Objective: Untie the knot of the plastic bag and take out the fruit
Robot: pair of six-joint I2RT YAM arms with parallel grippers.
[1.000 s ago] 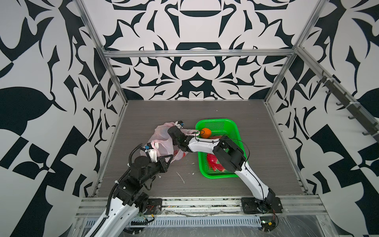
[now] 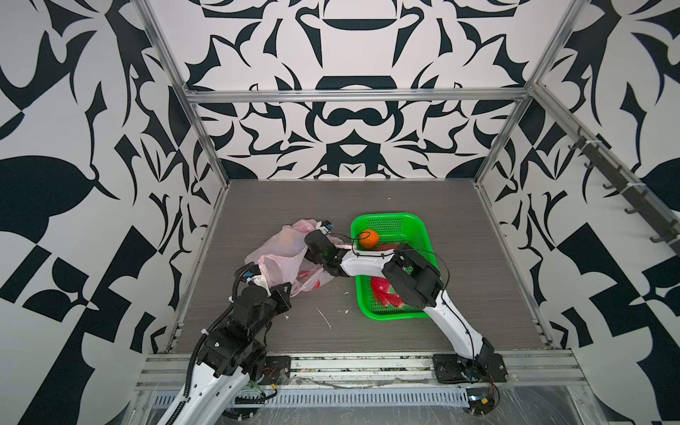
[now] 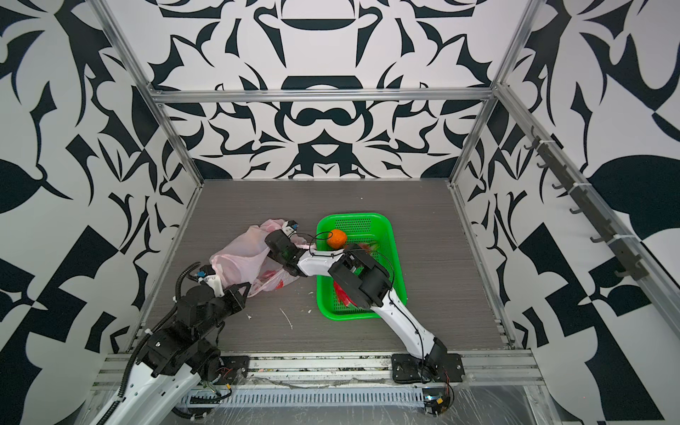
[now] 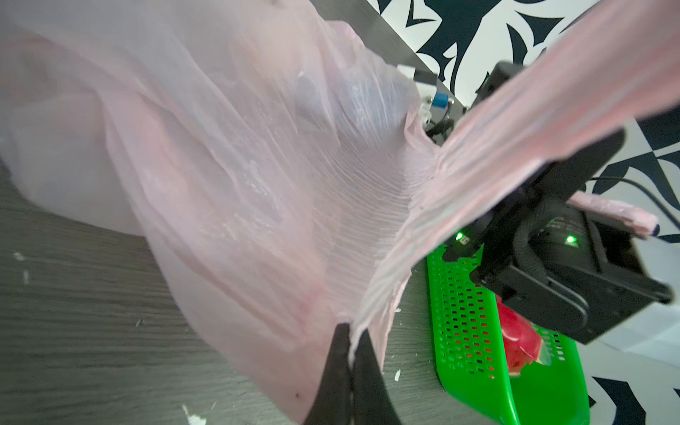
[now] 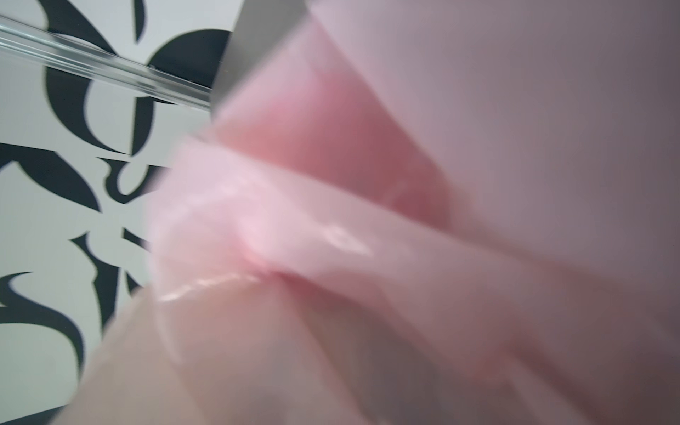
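Note:
The pink translucent plastic bag (image 2: 276, 248) lies at left of the table. My left gripper is shut on a thin strand of bag plastic, pulled taut up and across its wrist view. My right gripper (image 2: 311, 251) is at the bag's right part, its body over it; pink plastic fills the right wrist view and hides its fingers. An orange fruit (image 2: 368, 238) and red fruit (image 2: 384, 290) sit in the green basket (image 2: 393, 219).
The basket stands right of the bag, under my right arm. Bare table (image 3: 425, 219) is free at the back and right. Small scraps lie at the front.
My left gripper has moved left, and the bag has spread leftward with it. The right gripper has shifted only slightly; the basket is unchanged.

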